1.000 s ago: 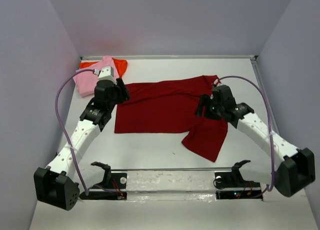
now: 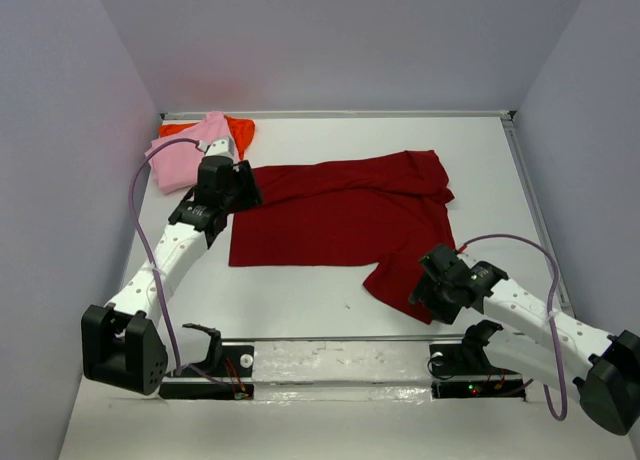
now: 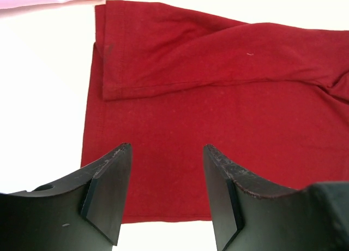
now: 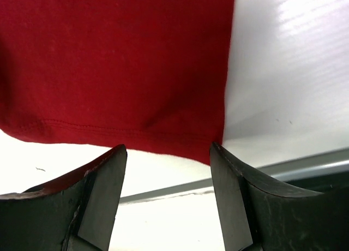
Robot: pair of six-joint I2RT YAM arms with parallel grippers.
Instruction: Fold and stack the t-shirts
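A dark red T-shirt (image 2: 320,230) lies spread on the white table, its far part folded over in a long band, a sleeve reaching toward the front right. My left gripper (image 2: 240,190) is open above the shirt's left part, nothing between its fingers. My right gripper is low at that front sleeve's hem, its fingers parted, one tip at the cloth's edge. A pink folded cloth (image 2: 182,158) with orange cloth (image 2: 240,130) under it lies at the back left.
The bare table (image 2: 310,140) shows along the back and in a strip at the front left. A metal rail (image 2: 310,337) runs along the front edge; grey walls stand at back and sides.
My right gripper has moved toward the front and down, from the shirt's right middle to the front sleeve's hem. My left arm has shifted slightly.
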